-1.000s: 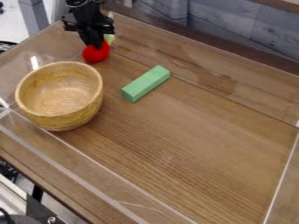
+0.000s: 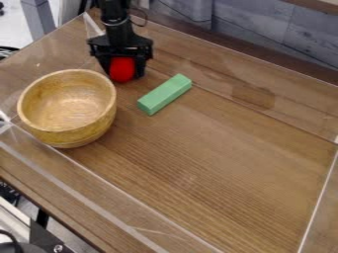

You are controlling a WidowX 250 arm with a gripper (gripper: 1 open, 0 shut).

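Note:
The black robot gripper (image 2: 122, 53) is at the top centre-left, reaching down over a red round object (image 2: 123, 69), which sits behind the tan bowl (image 2: 63, 108). The gripper's fingers are around or just above the red object; whether they touch it is too small to tell. A green block (image 2: 164, 94) lies diagonally to the right of the red object.
The wooden table (image 2: 224, 168) is largely clear to the right and front. A grey wall (image 2: 278, 30) borders the back right. The bowl takes up the left middle.
The gripper and the red object have moved towards the viewer and a little right, closer to the bowl and green block.

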